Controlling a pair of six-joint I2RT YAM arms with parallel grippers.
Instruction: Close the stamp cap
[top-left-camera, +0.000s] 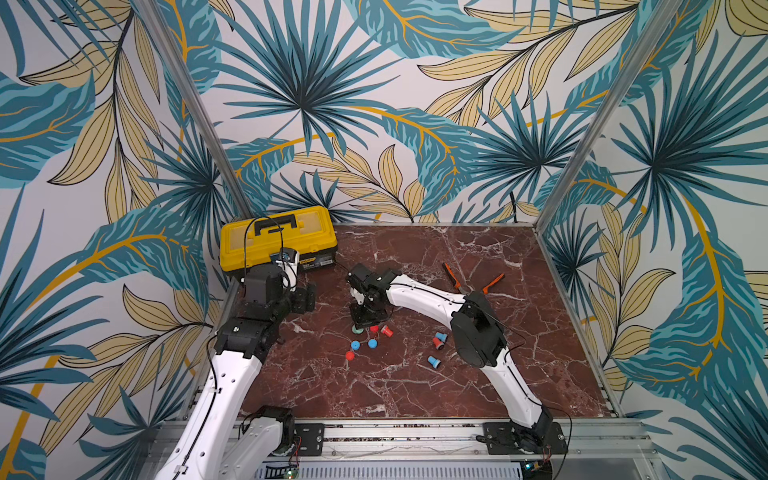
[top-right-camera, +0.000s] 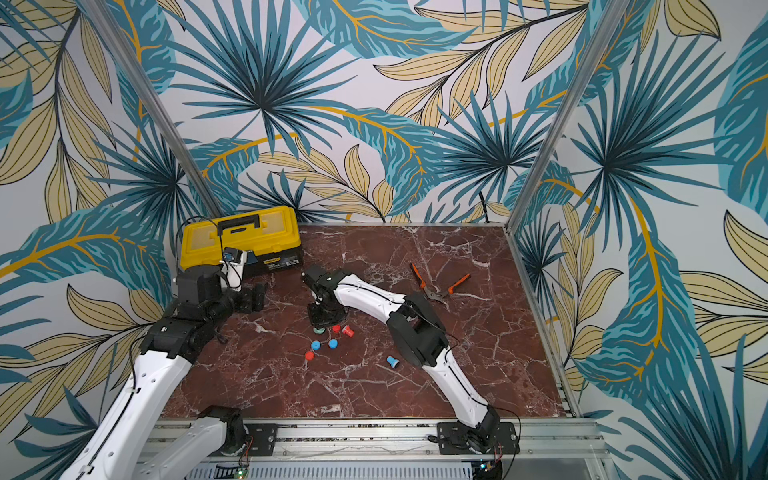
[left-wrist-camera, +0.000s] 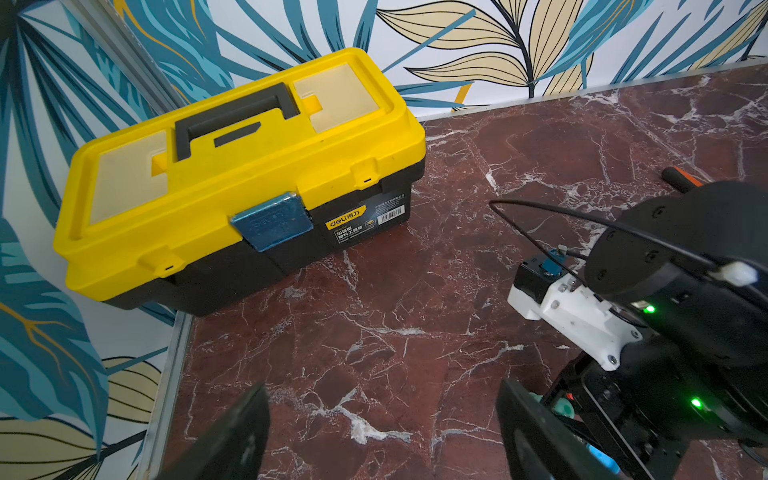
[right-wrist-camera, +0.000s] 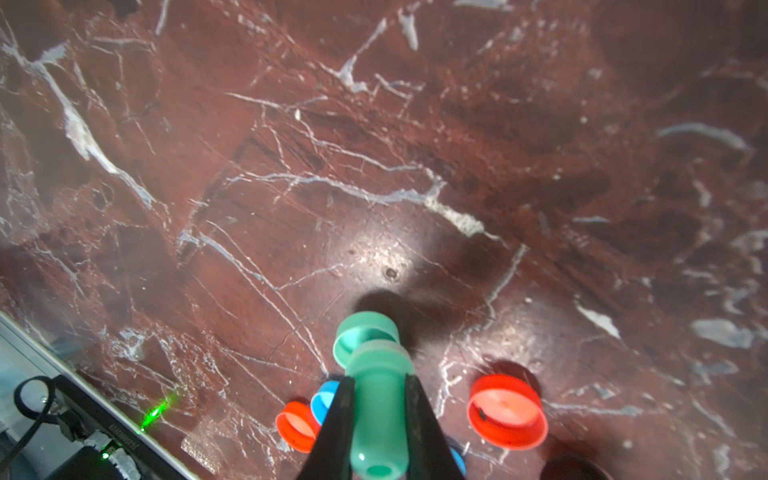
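A green stamp (right-wrist-camera: 379, 424) is gripped between the two dark fingers of my right gripper, which is shut on it. Just beyond the stamp's far end lies a round green cap (right-wrist-camera: 360, 332) on the table; in the right wrist view the stamp's end overlaps the cap's near edge. Whether they touch cannot be told. In the top left view the green cap (top-left-camera: 357, 329) shows partly beneath the right gripper. My left gripper stands open over bare table in front of the toolbox, nothing between its fingers.
Red caps (right-wrist-camera: 507, 411) and blue caps (top-left-camera: 372, 343) lie close to the green cap. Several blue and red stamps, such as a blue one (top-left-camera: 433, 361), lie to the right. A yellow toolbox (left-wrist-camera: 240, 176) stands at the back left, orange-handled pliers (top-right-camera: 432, 292) at the back right.
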